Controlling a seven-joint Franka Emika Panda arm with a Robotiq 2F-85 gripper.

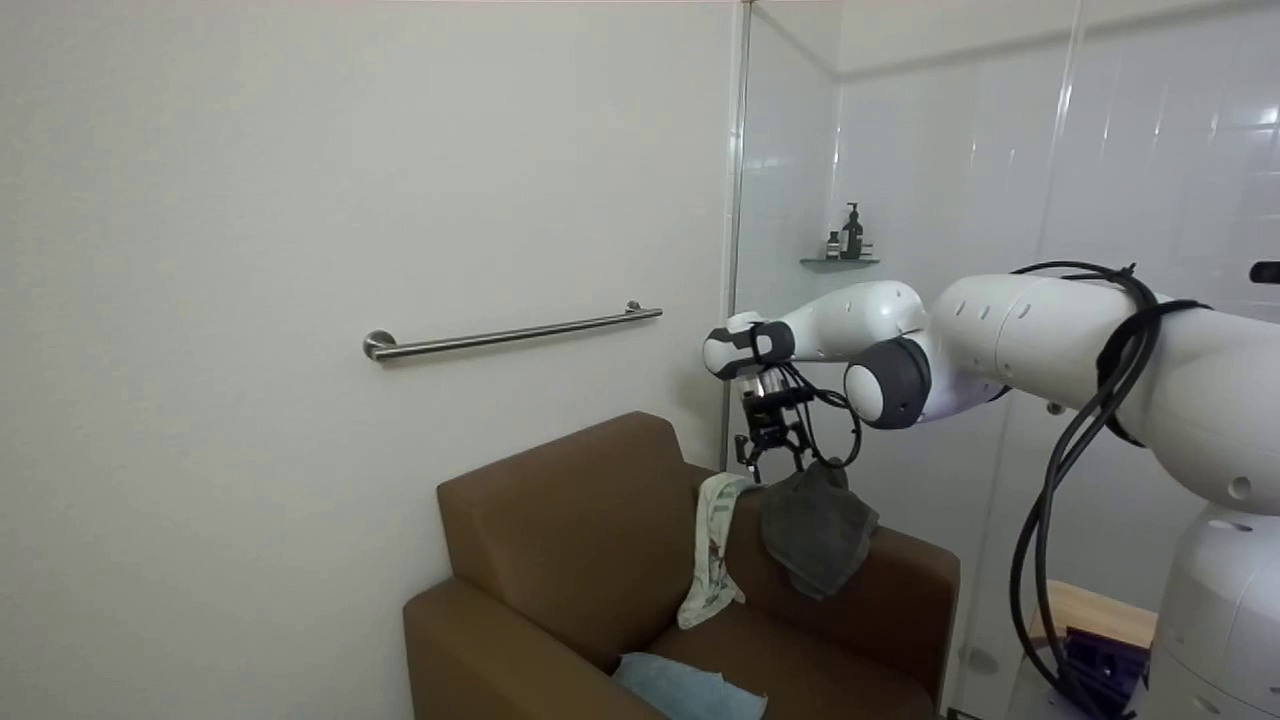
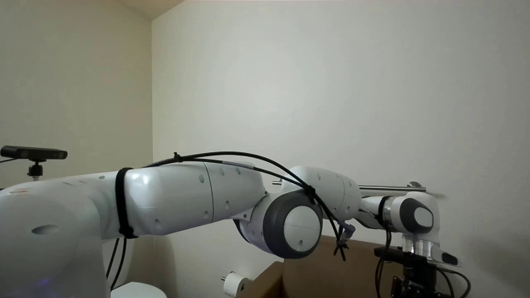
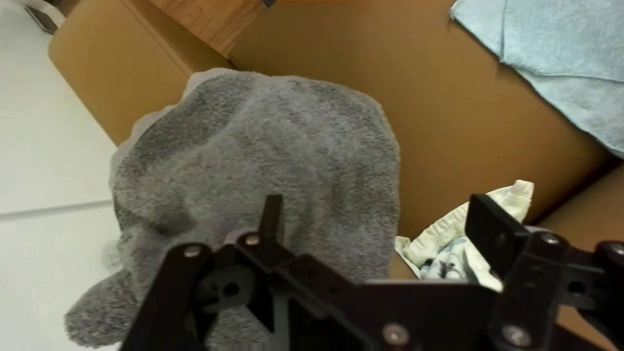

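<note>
A dark grey towel (image 1: pixel 819 528) is draped over the right arm of the brown armchair; it fills the middle of the wrist view. Just left of it hangs a pale patterned cloth (image 1: pixel 713 552), and a light blue cloth (image 1: pixel 690 686) lies on the seat. My gripper points down above the chair arm, open, with its fingers wide apart and nothing held. In the wrist view one finger (image 3: pixel 271 217) overlaps the grey towel (image 3: pixel 251 158), and the other overlaps the patterned cloth (image 3: pixel 453 251). Whether either fingertip touches cloth I cannot tell.
The brown armchair (image 1: pixel 552 528) stands against a wall carrying a metal towel bar (image 1: pixel 516 340). A glass shower panel (image 1: pixel 786 156) rises behind the gripper, with bottles (image 1: pixel 852 232) on a corner shelf. Open air lies above the seat.
</note>
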